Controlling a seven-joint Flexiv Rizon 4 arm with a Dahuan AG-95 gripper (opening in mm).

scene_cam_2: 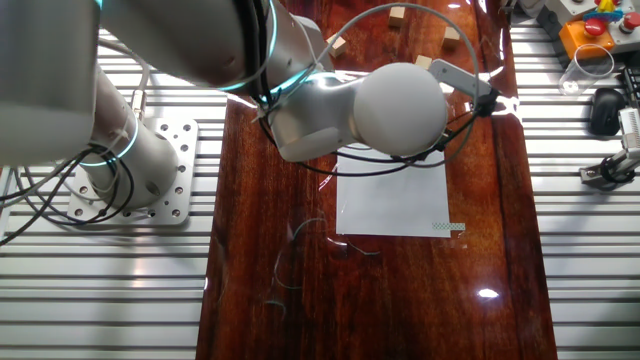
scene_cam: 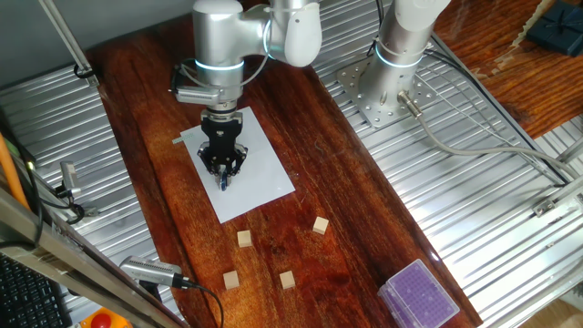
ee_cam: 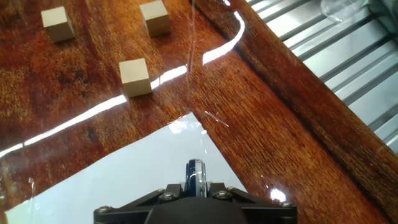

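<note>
My gripper (scene_cam: 223, 173) is over the white sheet of paper (scene_cam: 260, 173), in the half toward the wooden cubes. Its fingers are shut on a small dark-blue and shiny object (ee_cam: 196, 177), which sticks out beyond them in the wrist view; I cannot tell for sure what it is, perhaps a pen or marker. Whether its lower end touches the paper is hidden. In exterior view 2 the arm covers the gripper and part of the paper (scene_cam_2: 390, 208).
Several wooden cubes lie on the table past the paper, among them one cube (scene_cam: 244, 239) and another cube (scene_cam: 321, 225). A purple box (scene_cam: 421, 296) stands near the table's corner. A camera (scene_cam: 153, 271) sits by the left edge. Dark wood beside the paper is clear.
</note>
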